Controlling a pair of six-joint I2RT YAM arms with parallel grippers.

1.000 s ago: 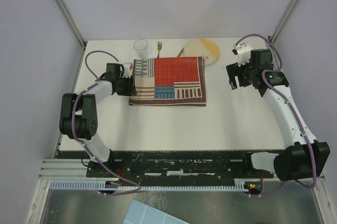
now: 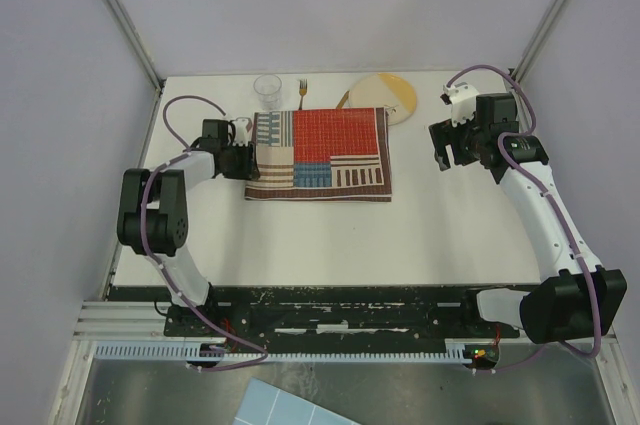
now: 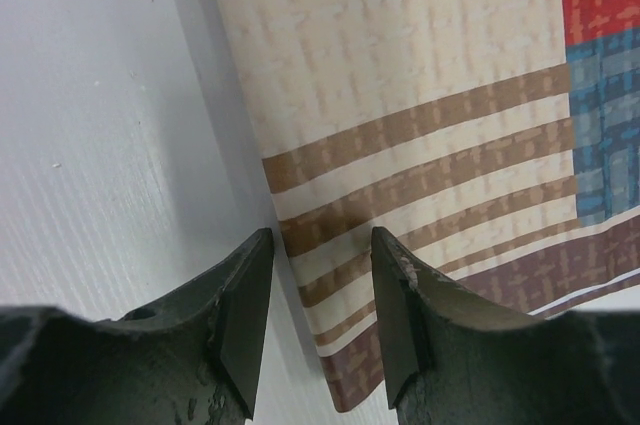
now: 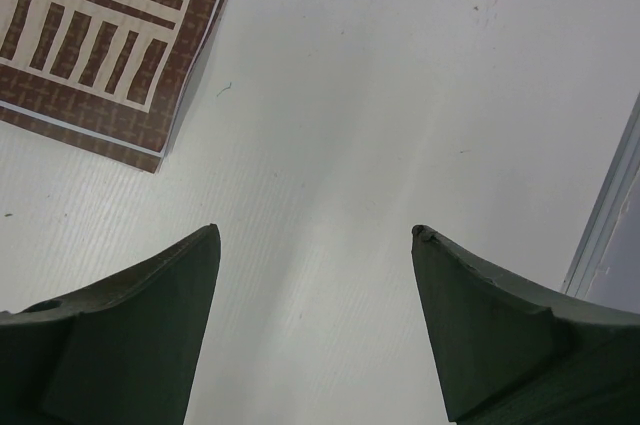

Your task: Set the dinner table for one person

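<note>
A patterned placemat in red, cream, blue and brown lies flat on the white table. Over its left edge stands my left gripper, open; in the left wrist view the mat's edge runs between its two fingertips, not clamped. My right gripper is open over bare table, right of the mat, with nothing between its fingers. Behind the mat are a clear glass, a fork with a golden handle tip, and a round yellow-and-cream plate.
Free table stretches in front of the mat and to its right. Pale walls close off the back and both sides. A thin handle-like piece shows beside the plate; I cannot tell what it is.
The left arm has shifted very slightly, its gripper staying at the mat's left edge. The mat, the tableware and the right arm look unchanged.
</note>
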